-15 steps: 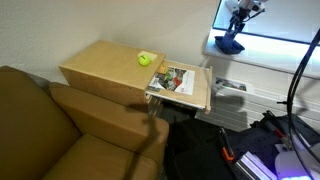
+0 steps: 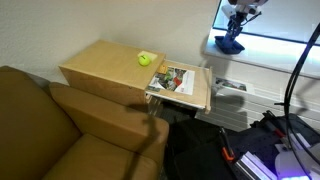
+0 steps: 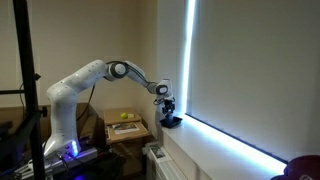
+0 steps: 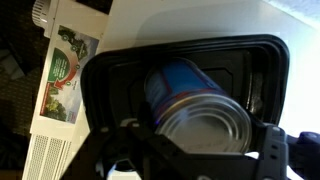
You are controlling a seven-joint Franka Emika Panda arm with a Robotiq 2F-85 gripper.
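A blue can (image 4: 180, 82) with a pale, shiny round end (image 4: 205, 127) stands between the fingers in the wrist view, and my gripper appears shut on it from both sides. Beneath it lies a black tray (image 4: 95, 85) with rounded corners. In exterior view 1 my gripper (image 2: 238, 16) is over the dark tray (image 2: 229, 45) on the window ledge. Exterior view 2 shows the gripper (image 3: 164, 100) just above the same tray (image 3: 171, 123). Whether the can touches the tray floor is hidden.
A printed sheet (image 4: 70, 62) lies beside the black tray. Farther off, a wooden table (image 2: 105, 68) carries a green ball (image 2: 144, 59), next to a shallow box (image 2: 195, 98) with colourful papers. The window wall (image 3: 187, 60) is close to the gripper.
The gripper has shifted down slightly toward the dark tray over the last second. The tray, table and box have not moved.
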